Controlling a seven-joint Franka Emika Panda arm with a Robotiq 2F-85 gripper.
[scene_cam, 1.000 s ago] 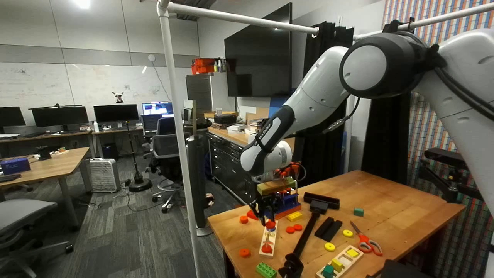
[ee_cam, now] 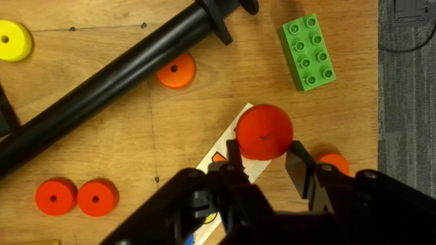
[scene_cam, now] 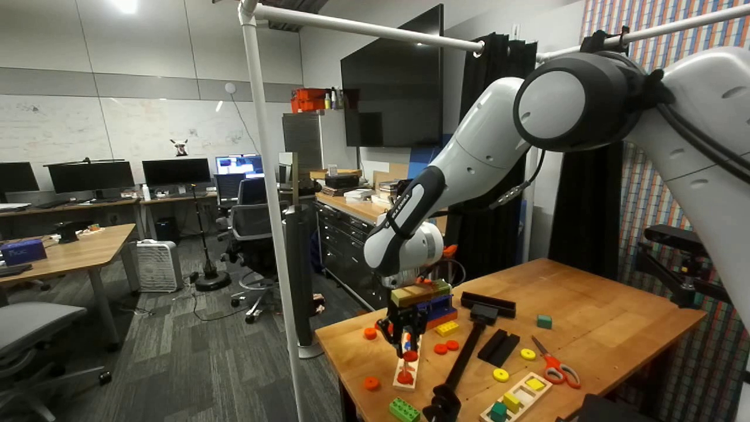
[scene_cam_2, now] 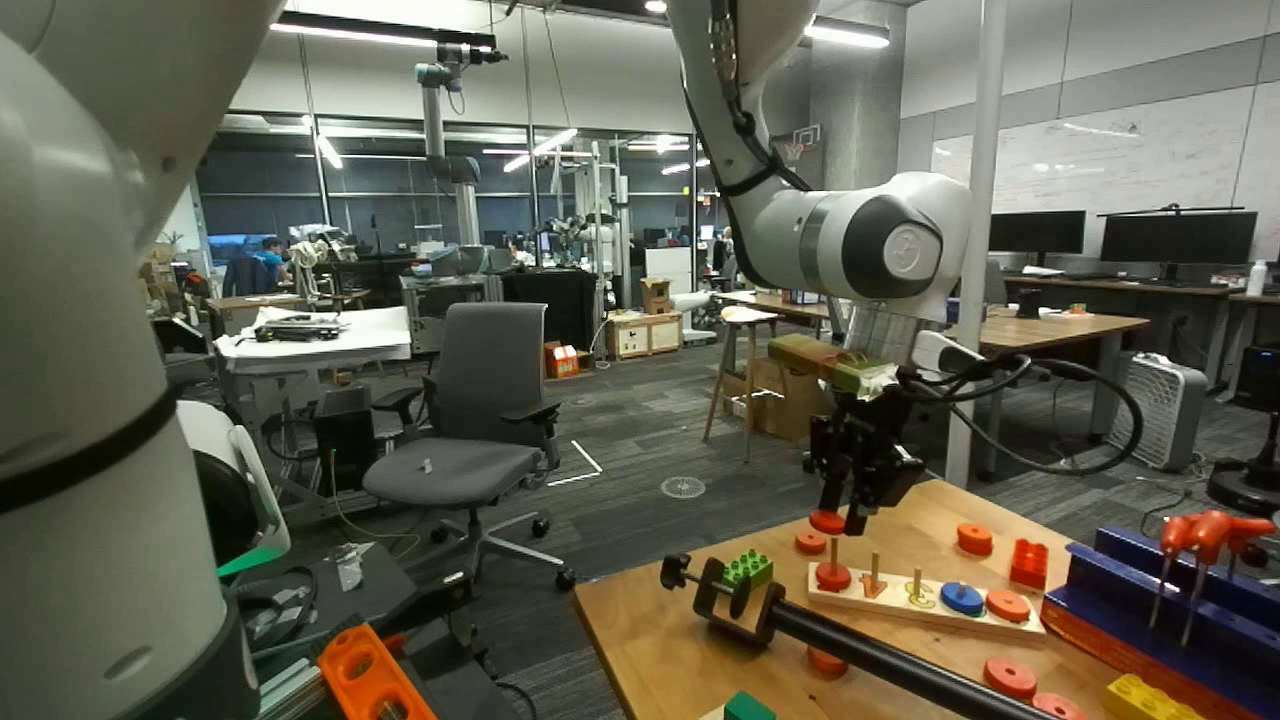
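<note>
My gripper is shut on a red disc, held flat between its fingertips. In exterior view 2 this red disc hangs above the table, close to the end of the wooden peg board that carries another red disc. Two bare pegs stand in the middle of the board. Beyond them a blue disc and an orange-red disc sit at its other end. From the wrist, the held disc covers the board's near end, so the peg below it is hidden.
A long black bar lies across the table beside the board. Around it are a green block, an orange disc, a yellow disc and two red discs. Scissors and a shape tray lie farther right.
In exterior view 1, my gripper has moved slightly sideways and down above the near end of the board, carrying the red disc. The loose pieces on the table look unmoved.
</note>
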